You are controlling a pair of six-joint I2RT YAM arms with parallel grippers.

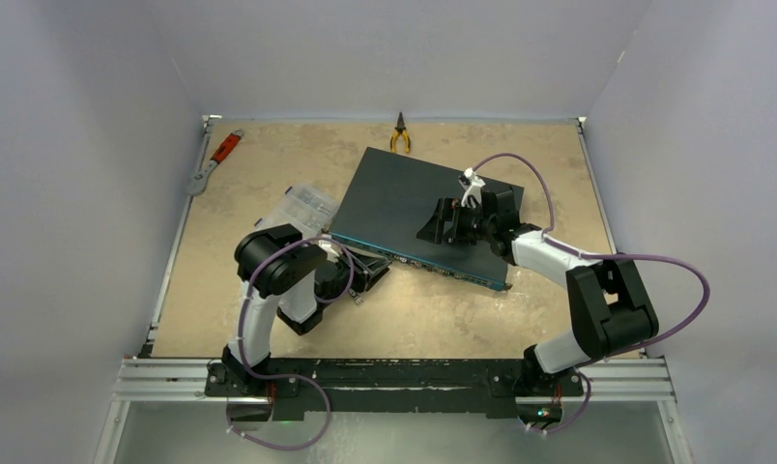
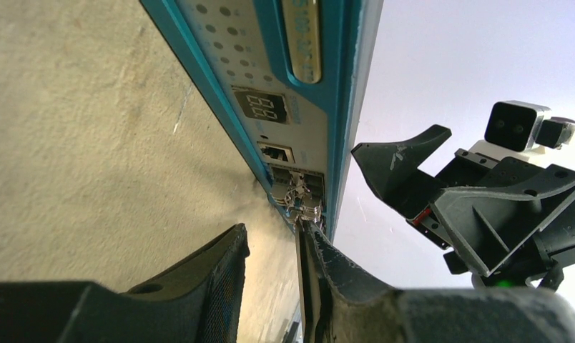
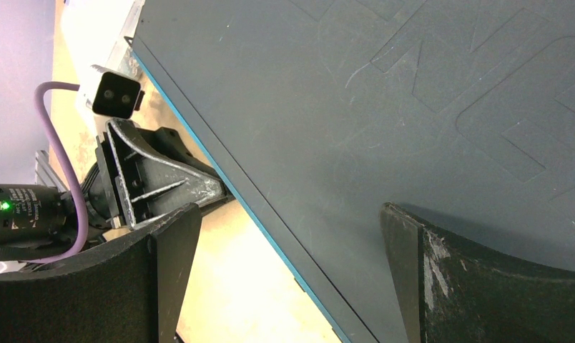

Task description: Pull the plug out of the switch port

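Observation:
The switch (image 1: 404,193) is a dark flat box with a blue front edge, lying slanted on the table. In the left wrist view its front panel (image 2: 245,57) shows a digit display, a small port (image 2: 276,153) and metal-lined ports (image 2: 299,189) below that. My left gripper stands open in front of those ports, with bare space between its fingertips. A small silvery piece (image 1: 357,298), possibly the plug, shows beside the left gripper; I cannot tell exactly what it is. Over the switch's top, my right gripper is open and empty.
A clear compartment box (image 1: 302,208) lies left of the switch. An orange-handled wrench (image 1: 215,161) and yellow-handled pliers (image 1: 400,135) rest farther back. Front of the switch, the table (image 1: 433,314) is clear.

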